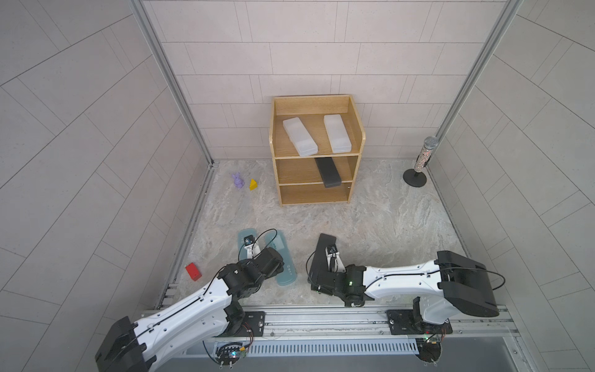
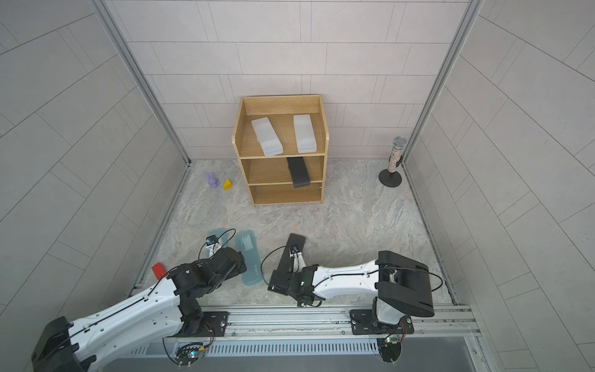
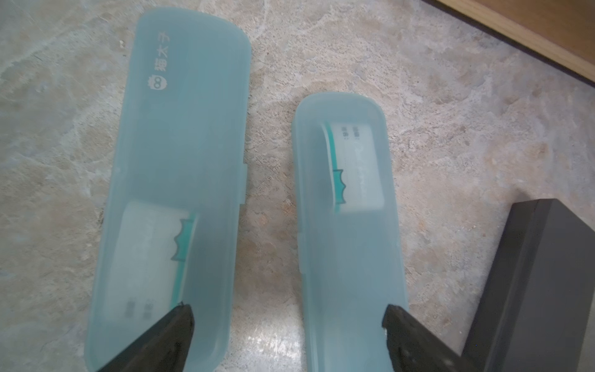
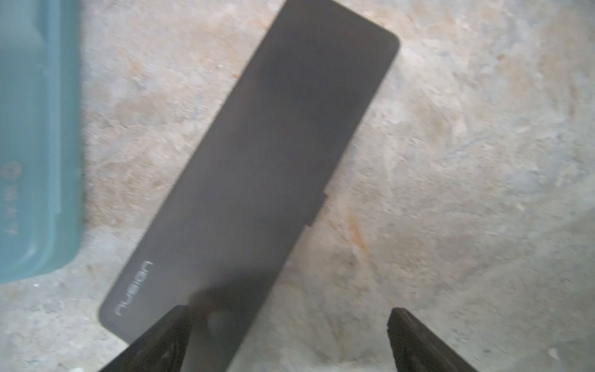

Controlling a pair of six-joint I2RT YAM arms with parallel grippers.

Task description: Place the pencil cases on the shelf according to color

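Note:
A wooden shelf (image 1: 316, 192) holds two white pencil cases (image 1: 300, 135) (image 1: 337, 133) on top and a dark case (image 1: 328, 171) in the middle. On the counter lie two teal cases (image 3: 173, 142) (image 3: 344, 260) and, to their right, a dark case (image 4: 248, 161) at an angle. My left gripper hangs over the teal cases, open. My right gripper stands open above the dark case, its fingers at the bottom of the right wrist view.
A red block (image 1: 192, 271) lies left, a purple figure (image 1: 238, 180) and yellow piece (image 1: 253, 184) left of the shelf. A bead-filled column on a black base (image 1: 414, 179) stands back right. The counter right of the shelf is clear except for the bead-filled column.

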